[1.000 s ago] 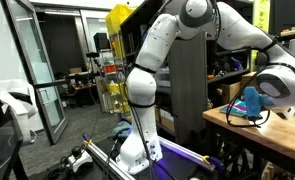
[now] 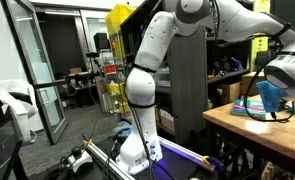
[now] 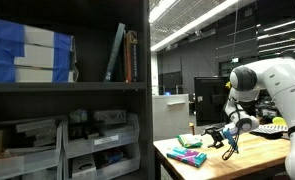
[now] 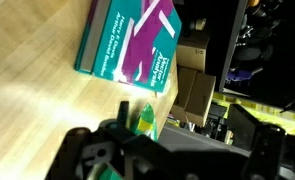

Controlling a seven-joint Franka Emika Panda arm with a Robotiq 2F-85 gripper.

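A magenta and teal book (image 4: 137, 40) with white lettering lies flat on the wooden table (image 4: 32, 90), towards the top of the wrist view. In exterior view 2, the same pink and teal book (image 3: 186, 156) rests near the table's left end. My gripper (image 3: 229, 147) is to its right, pointing downward, apart from it. The fingers stand open, with dark fingers (image 4: 79, 148) at the bottom of the wrist view. A green and yellow item (image 4: 145, 122) shows beyond them, partly hidden; whether it touches a finger is unclear.
The same green item (image 3: 186, 141) lies behind the book in exterior view 2. A cardboard box (image 4: 195, 95) is past the table edge. Bare wood lies beside the book. A tall dark shelf (image 3: 97, 60) with bins fills the left of exterior view 2.
Over the last second my gripper has shifted right in exterior view 1, away from the books, uncovering more of them.
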